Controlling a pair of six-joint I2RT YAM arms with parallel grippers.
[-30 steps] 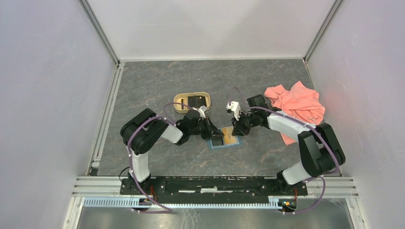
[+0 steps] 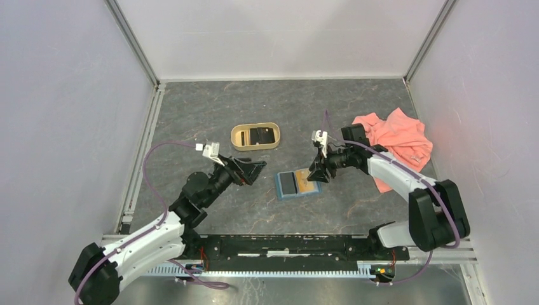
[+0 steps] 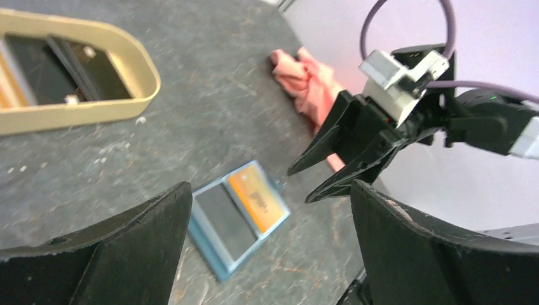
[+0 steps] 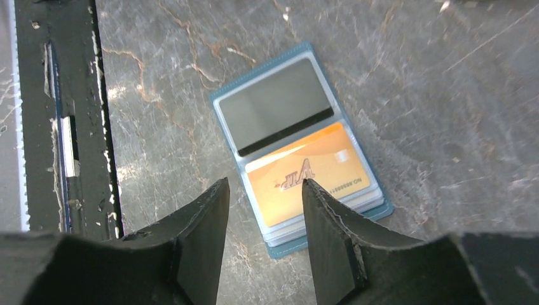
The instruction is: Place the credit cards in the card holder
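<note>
A blue card holder (image 2: 287,196) lies on the grey table, with a dark card (image 4: 275,101) in one half and an orange card (image 4: 305,175) in the other. My right gripper (image 2: 316,175) is over the orange half, its fingertips part open, with nothing seen held. My left gripper (image 2: 257,171) stands open and empty, left of the holder. A beige tray (image 2: 255,147) behind holds several dark and tan cards, also in the left wrist view.
A pink cloth (image 2: 397,140) lies at the right behind my right arm. The table left of the tray and in front of the holder is clear.
My left arm has pulled back left and toward the front edge, away from the holder, uncovering its dark half. My right gripper has shifted only slightly.
</note>
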